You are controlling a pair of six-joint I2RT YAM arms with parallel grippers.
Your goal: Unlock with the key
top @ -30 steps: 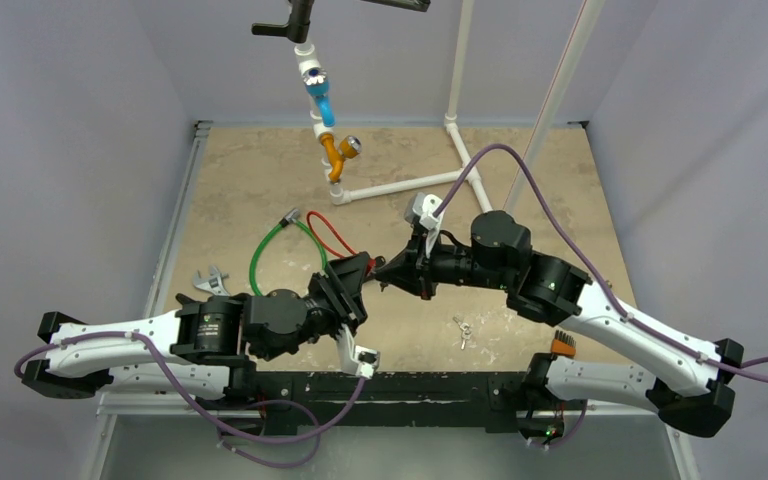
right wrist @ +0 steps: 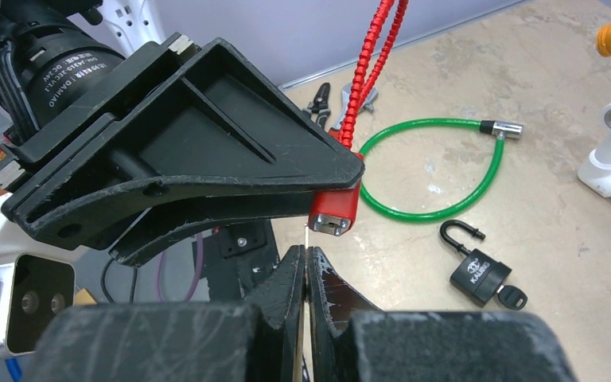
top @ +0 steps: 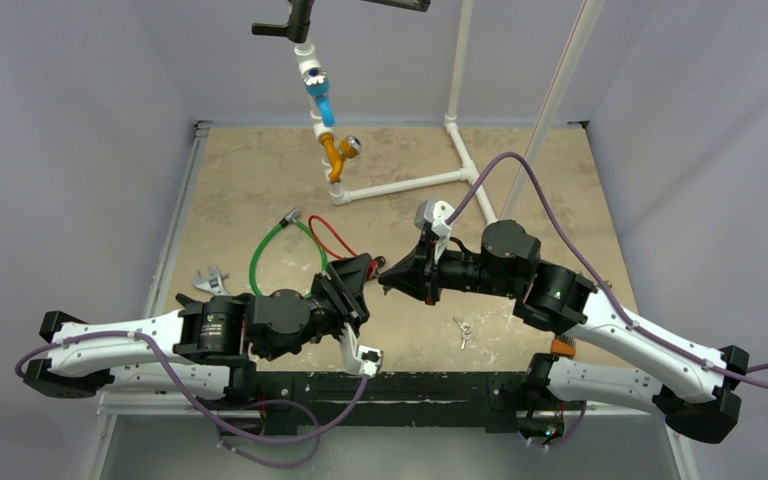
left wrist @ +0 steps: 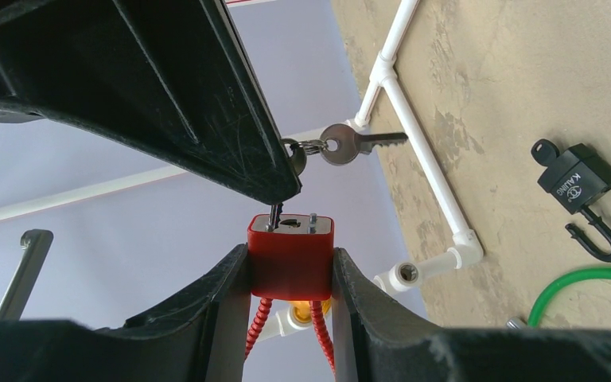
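Note:
In the left wrist view, a red lock body [left wrist: 292, 267] with a braided red cable is clamped between the fingers of my left gripper. Its silver end face points up, showing a dark keyhole. Just above it are the shut tips of my right gripper. A thin key blade [left wrist: 275, 213] sticks down from them near one edge of that face; whether it touches is unclear. From its ring hangs a second key [left wrist: 352, 145]. The right wrist view shows the key edge-on [right wrist: 306, 236], just below the red lock [right wrist: 338, 207] and apart from its face.
A black padlock [right wrist: 479, 278] with its shackle open and a green cable lock [right wrist: 426, 216] lie on the board. Another bunch of keys [top: 463, 330] and a wrench [top: 211, 281] are there too. White pipes [top: 405, 187] stand at the back.
My right gripper has shifted slightly to the right, a little away from the left gripper. The left arm has barely moved, and the red lock stays in its fingers.

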